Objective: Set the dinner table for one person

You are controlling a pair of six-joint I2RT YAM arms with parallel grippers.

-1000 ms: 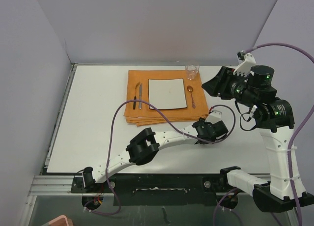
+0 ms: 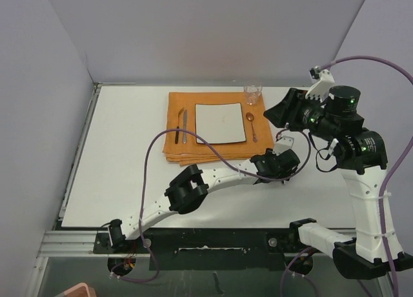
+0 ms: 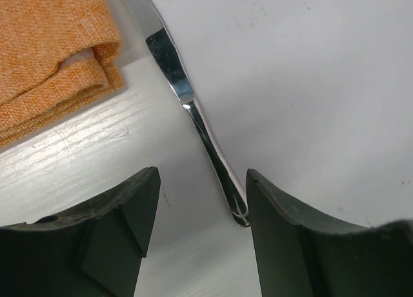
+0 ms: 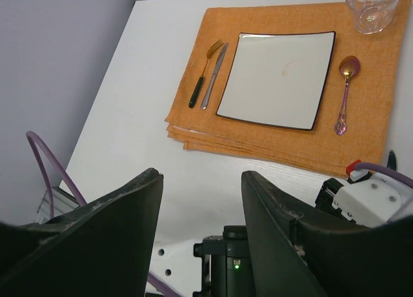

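Observation:
A white square plate [image 2: 220,123] lies on orange placemats, with a fork [image 4: 197,89] and knife [image 4: 213,77] at its left and a spoon [image 2: 251,126] at its right. A clear glass [image 2: 252,93] stands at the back right. In the left wrist view another silver knife [image 3: 206,137] lies on the table beside the orange placemats [image 3: 48,51]; my left gripper is open just at its handle end. My right gripper hangs open above the table, right of the placemats, with nothing between its fingers.
The left part of the white table [image 2: 116,142] is clear. My left arm reaches across the front, below the placemats, and its head sits near my right arm at the table's right side. Purple cables loop over the left arm.
The head of my left arm has shifted slightly over the last second. The right arm and the table setting look unchanged.

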